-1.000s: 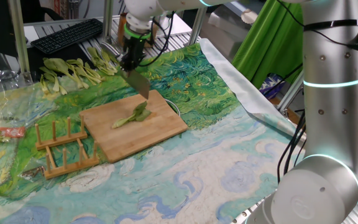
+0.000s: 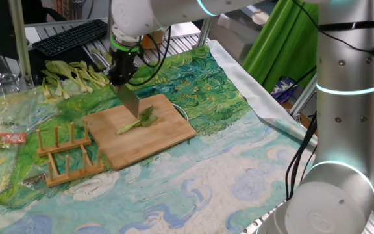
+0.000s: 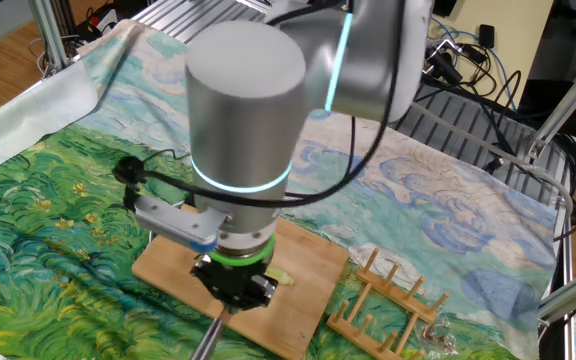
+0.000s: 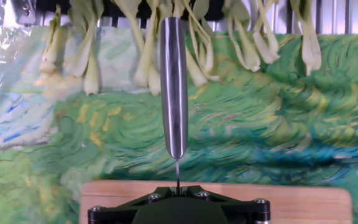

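A knife with a broad metal blade (image 2: pixel 128 101) hangs above the cutting board, my gripper (image 2: pixel 119 83) shut on it. Its steel handle (image 4: pixel 174 90) points away from the gripper in the wrist view, with the thin blade edge-on between the fingers. On the wooden cutting board (image 2: pixel 112 156) lies a leafy green vegetable (image 2: pixel 139 121). The blade's lower corner looks close to the leaves; whether they touch I cannot tell. In exterior view 2 the arm covers much of the board (image 3: pixel 308 260), leaving only a bit of the vegetable (image 3: pixel 281 277) in sight.
Left of the board in exterior view 1 stands a wooden peg rack (image 2: pixel 76 174). Several more greens (image 2: pixel 76 75) lie along the table's back edge, with clear plastic packaging (image 2: pixel 2 104) at the left. The patterned cloth (image 2: pixel 239 175) is bare in front and to the right.
In exterior view 1, my gripper and the knife have moved left and somewhat lower over the board. The vegetable and board have stayed put.
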